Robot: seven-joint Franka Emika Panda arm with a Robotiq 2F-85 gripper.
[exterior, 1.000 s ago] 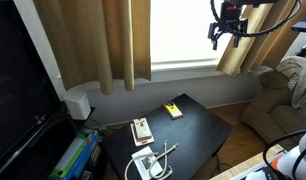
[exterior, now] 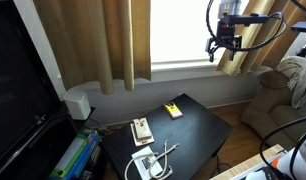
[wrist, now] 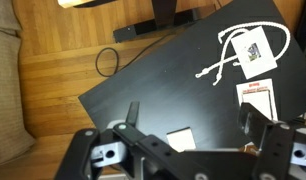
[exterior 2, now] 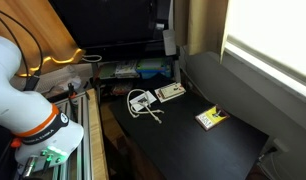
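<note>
My gripper [exterior: 222,53] hangs high above the black table, in front of the window, its fingers spread with nothing between them. The wrist view shows the gripper from above, fingers apart. A small yellow-edged box or card [exterior 2: 210,117] lies alone on the table; in the wrist view its pale face [wrist: 181,139] is partly hidden by my gripper. Near the table's other end are a white rectangular pack [wrist: 258,98], a white card with a dark picture [wrist: 253,50] and a white cord [wrist: 221,68] looped around beside the card.
The black table [exterior: 198,135] has wide bare areas. A wooden surface [exterior 2: 95,135] borders the robot base. Colourful boxes or books [exterior: 71,155] stand on a shelf, near a dark screen [exterior 2: 113,25]. Curtains [exterior: 90,40] hang behind, and a brown couch [exterior: 273,110] sits at the right.
My gripper has come slightly lower and a little to the left in exterior view 1. The things on the table have not moved.
</note>
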